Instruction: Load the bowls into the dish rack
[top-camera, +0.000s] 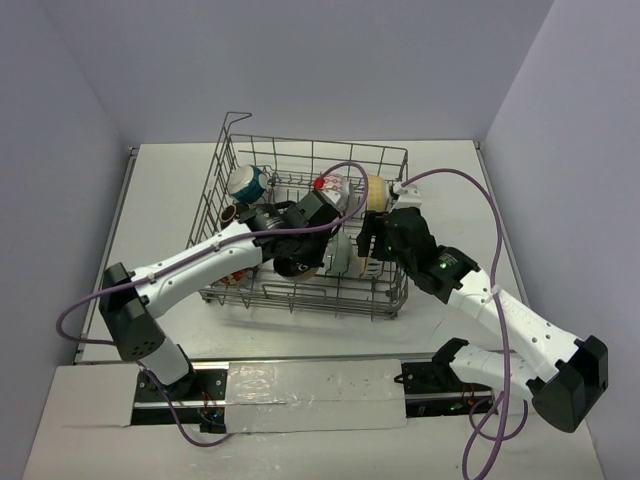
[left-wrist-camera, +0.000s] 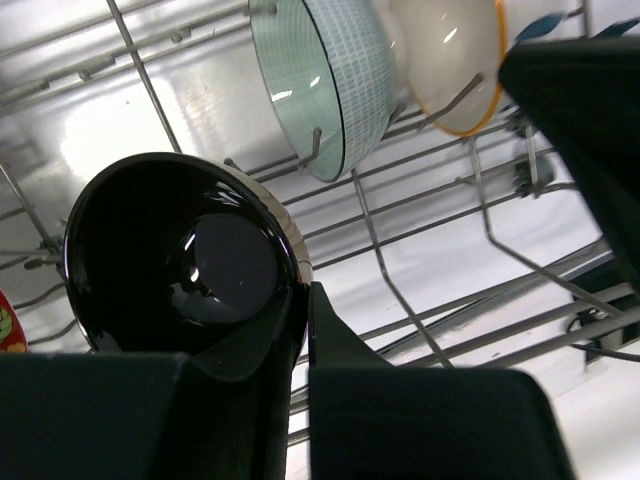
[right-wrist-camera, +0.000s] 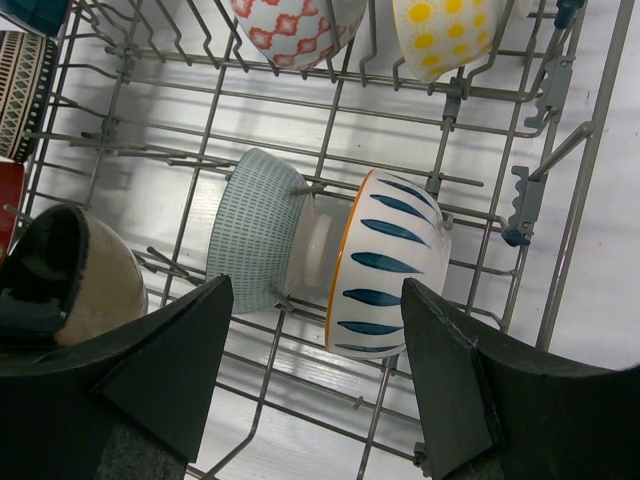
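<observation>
Inside the wire dish rack my left gripper is shut on the rim of a black-lined bowl, whose dark inside faces the left wrist camera. Beside that bowl a pale green checked bowl stands on edge among the tines, and to its right is a white bowl with blue leaf marks. My right gripper is open above these two bowls, with nothing held between its fingers. The black-lined bowl shows at the left of the right wrist view.
Farther back in the rack are a red-patterned cup and a yellow-dotted cup. A teal-and-white cup sits at the rack's back left. Bare table lies right of the rack.
</observation>
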